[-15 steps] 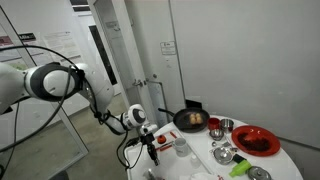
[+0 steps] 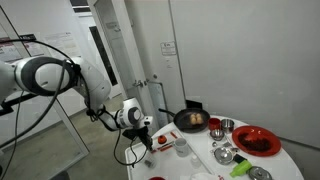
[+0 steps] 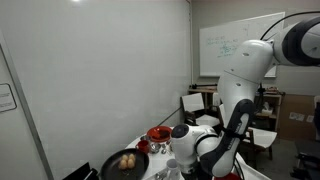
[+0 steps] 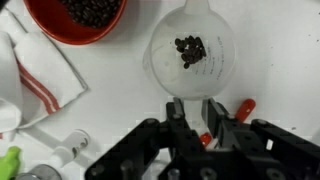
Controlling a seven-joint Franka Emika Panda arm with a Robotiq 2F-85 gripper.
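A pale, translucent scoop-like cup (image 4: 190,70) with a few dark beans in its bottom fills the upper middle of the wrist view, its handle pointing up. My gripper is shut on the near rim of this cup, at the lower edge of its opening. Up and to the left is a red bowl (image 4: 108,30) holding many dark beans. In the first exterior view my gripper (image 2: 147,151) is small and low over the near left part of the table. The second exterior view cuts it off at the bottom.
A white cloth with red stripes (image 4: 45,85) lies left in the wrist view, and a red-handled item (image 4: 245,110) lies right. A dark pan (image 2: 192,121), a red plate (image 2: 257,140) and several metal pots stand farther along the table.
The arm has shifted left in the first exterior view. The pan and pots stay put.
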